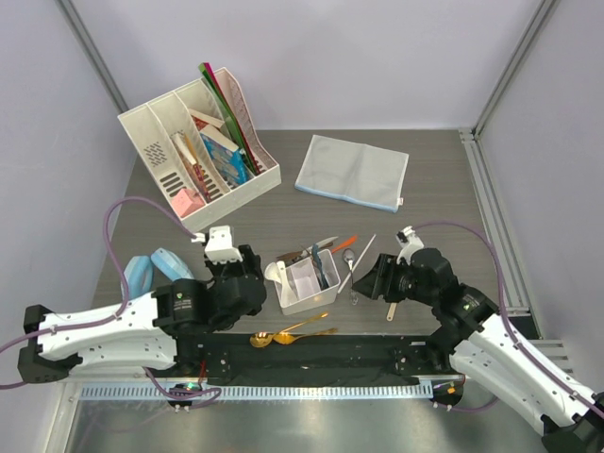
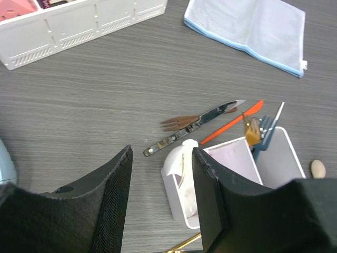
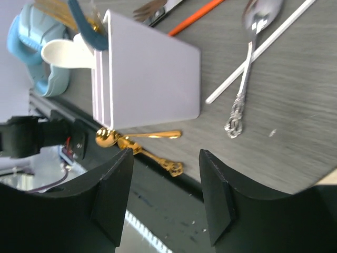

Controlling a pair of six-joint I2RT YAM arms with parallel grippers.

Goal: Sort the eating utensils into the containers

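A white divided utensil box (image 1: pixel 311 294) stands front centre, holding a white spoon (image 3: pixel 63 52), blue and gold utensils. Around it lie a knife (image 2: pixel 195 125), wooden fork (image 2: pixel 176 122), orange knife (image 2: pixel 229 124), silver spoon (image 3: pixel 242 84), white stick (image 3: pixel 274 39) and gold spoons (image 3: pixel 155 134) in front. My left gripper is open, left of the box, with nothing between its fingers. My right gripper is open and empty, right of the box; a wooden spoon (image 1: pixel 391 311) is partly hidden beneath it in the top view.
A large white organizer (image 1: pixel 226 198) with stationery stands back left. A folded cloth (image 1: pixel 349 165) lies at the back centre. Pale blue objects (image 1: pixel 140 274) lie at the left. The table between organizer and box is clear.
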